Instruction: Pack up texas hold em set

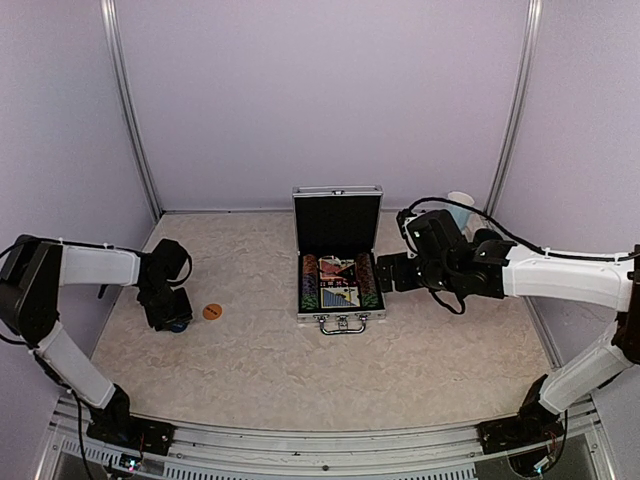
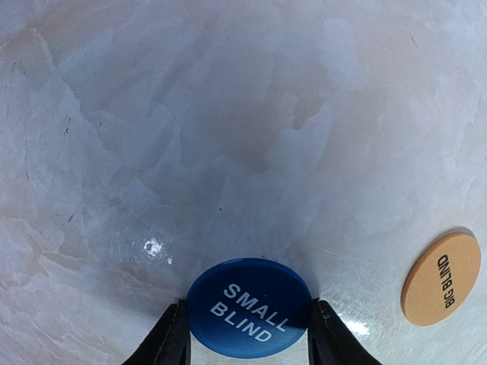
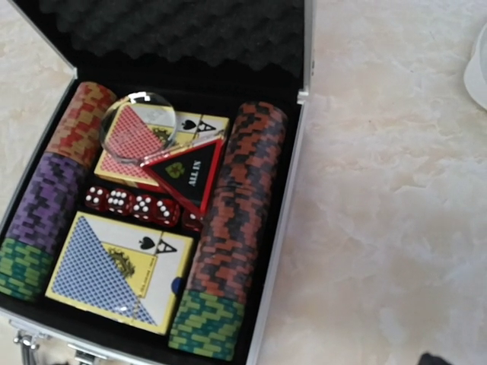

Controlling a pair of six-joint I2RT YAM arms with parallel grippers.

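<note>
The open aluminium case [image 1: 340,315] holds chip rows, two card decks [image 3: 118,270], red dice [image 3: 142,205], a clear disc and an ALL IN triangle [image 3: 183,171]. At the left, my left gripper is shut on the blue SMALL BLIND button [image 2: 247,304]. The orange BIG BLIND button [image 2: 441,277] lies flat to its right. My right gripper [image 1: 390,272] hangs just right of the case; its fingers are mostly out of its wrist view, and I cannot make out anything between them.
A white cup [image 1: 460,205] stands at the back right, partly behind the right arm. The table's middle front [image 1: 330,380] is clear.
</note>
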